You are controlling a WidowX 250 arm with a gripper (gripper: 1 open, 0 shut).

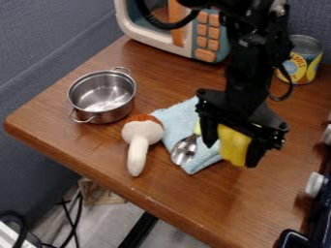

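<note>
My black gripper (241,131) is low over the right side of a light blue cloth (180,115), around a yellow object (233,148) that is partly hidden behind its fingers; whether they grip it is unclear. A metal spoon (184,150) lies on the cloth. A toy mushroom (139,139) with an orange-brown cap lies left of the cloth. A steel pot (100,94) stands further left.
A toy microwave (168,24) is at the back, and a can (303,60) stands at the back right. The wooden table (175,200) is clear at the front. A black appliance with white knobs edges the right side.
</note>
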